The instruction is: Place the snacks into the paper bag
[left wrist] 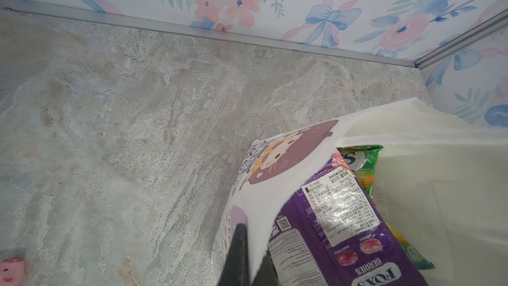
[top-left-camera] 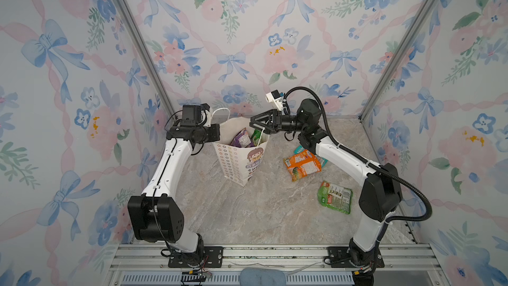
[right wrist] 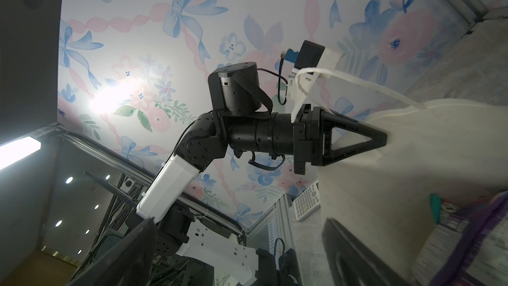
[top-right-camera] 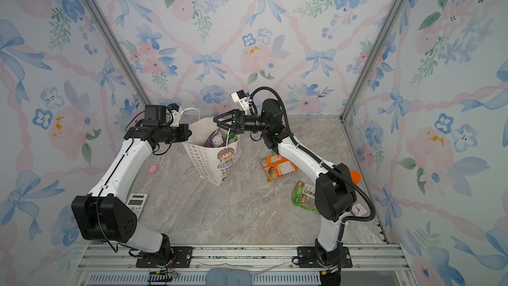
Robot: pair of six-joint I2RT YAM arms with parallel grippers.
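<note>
The white paper bag (top-left-camera: 237, 164) stands left of centre, holding a purple FOX'S pack (left wrist: 338, 233) and a green pack (left wrist: 365, 159). My left gripper (top-left-camera: 216, 132) is shut at the bag's left rim. My right gripper (top-left-camera: 256, 123) is open over the bag's right side, nothing seen between its fingers. On the table to the right lie an orange snack pack (top-left-camera: 302, 165), a blue one (top-left-camera: 322, 161) behind it and a green pack (top-left-camera: 334, 197) nearer the front.
A calculator (top-right-camera: 136, 204) and a small pink item (top-right-camera: 153, 168) lie on the left. An orange round object (top-right-camera: 355, 177) sits at the right edge. The front middle of the table (top-right-camera: 238, 217) is clear.
</note>
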